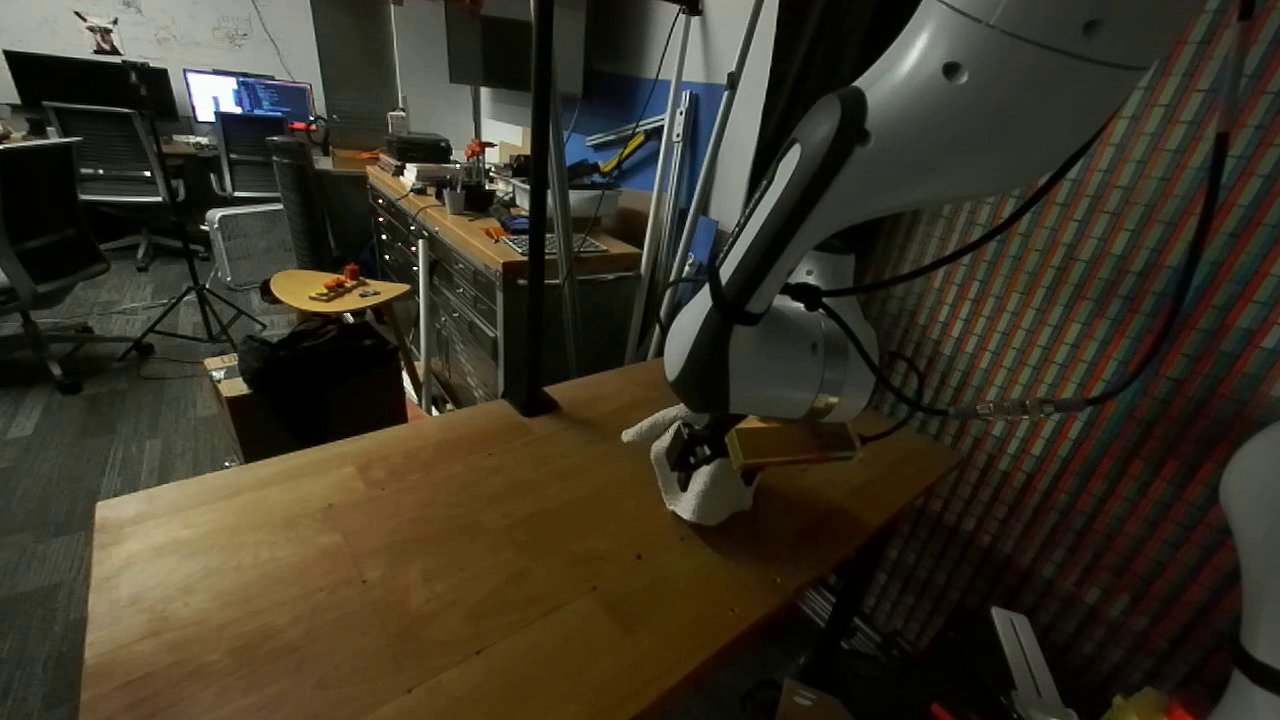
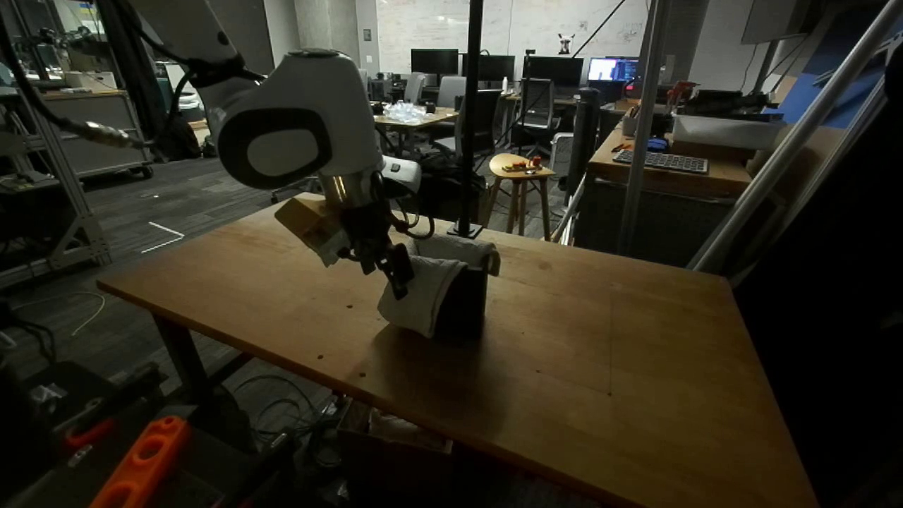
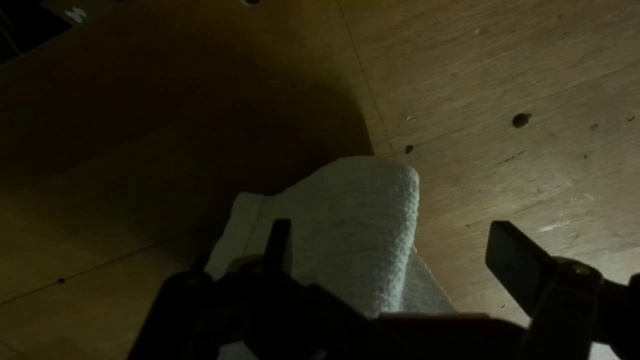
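Observation:
A white cloth [image 2: 423, 292] drapes over a dark, box-like object [image 2: 463, 305] standing on the wooden table. My gripper [image 2: 396, 272] is at the cloth's near side in exterior view 2, its fingers pointing downward. In exterior view 1 the gripper [image 1: 690, 461] overlaps the cloth [image 1: 714, 494]. From the wrist, the open fingers of the gripper stand wide apart. Part of the cloth [image 3: 342, 216] shows between the fingers, closer to the left one, while bare wood lies beside the right one. Whether either finger touches the cloth cannot be told.
Most of the wooden table [image 1: 360, 564] is bare. A black upright post [image 2: 470, 127] rises from its far edge, behind the cloth. A small stool [image 2: 518, 166] and a drawer bench stand beyond the table.

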